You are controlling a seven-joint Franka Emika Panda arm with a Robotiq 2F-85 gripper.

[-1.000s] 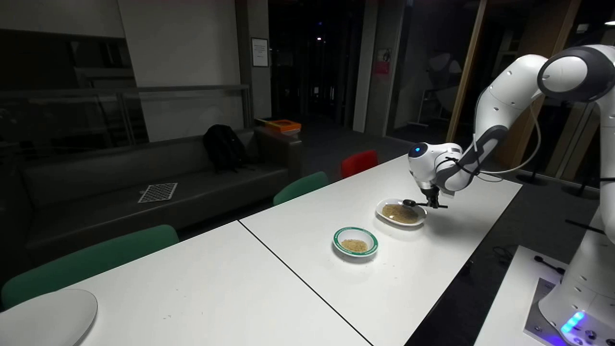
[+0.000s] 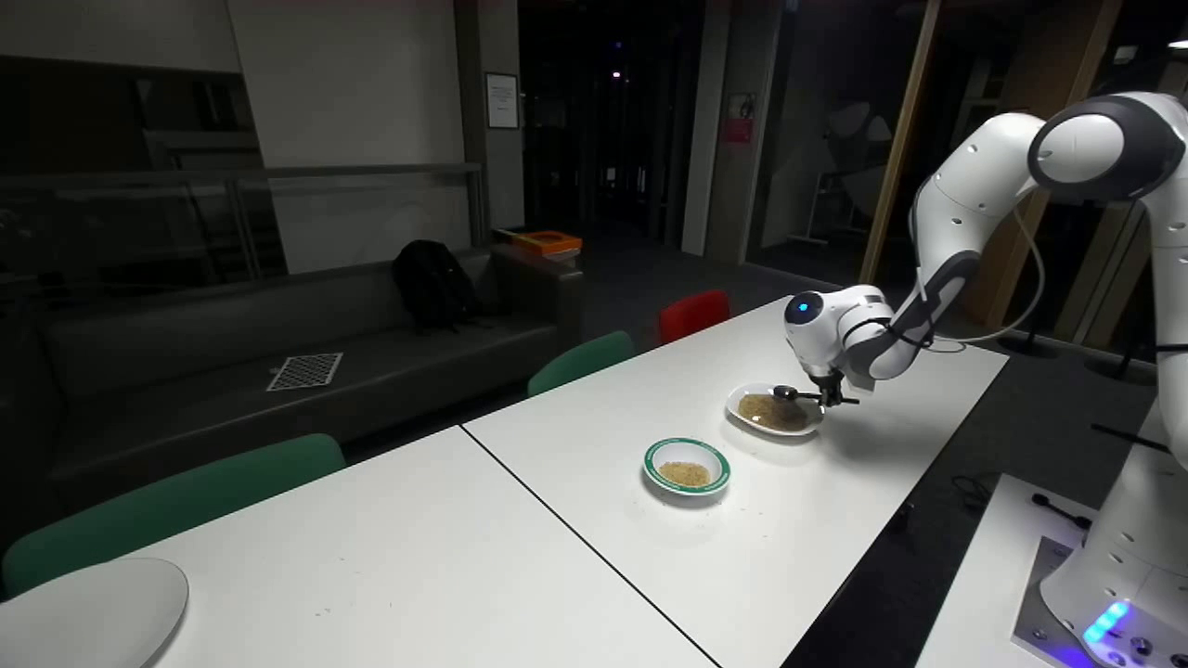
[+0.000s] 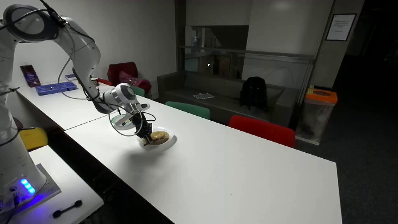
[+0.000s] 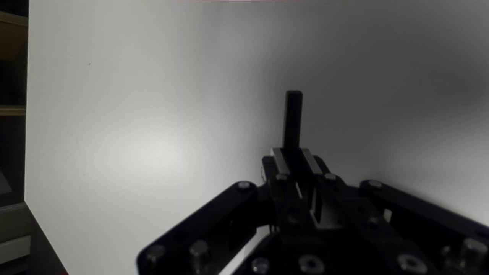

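Note:
In exterior view 1, my gripper (image 2: 830,397) is shut on a black spoon (image 2: 786,391), whose bowl hangs over the right part of a white oval dish (image 2: 731,407) holding brown grains (image 2: 771,413). The wrist view shows the spoon's handle (image 4: 293,117) clamped between the fingers and sticking out past them; its bowl is out of sight there. Left of the dish stands a white bowl with a green rim (image 2: 649,456), with paler grains (image 2: 684,474) inside. From exterior view 2, my arm partly hides this bowl. Whether the spoon carries grains cannot be made out.
White tables (image 2: 468,545) meet at a dark seam, and a large white plate (image 2: 95,618) lies at the near left. Green and red chairs (image 3: 261,130) line the far edge. Plenty of bare tabletop lies to the right in exterior view 2.
The wrist has turned slightly, and my gripper with the spoon has shifted a little to the left. Dish and bowl stay where they were.

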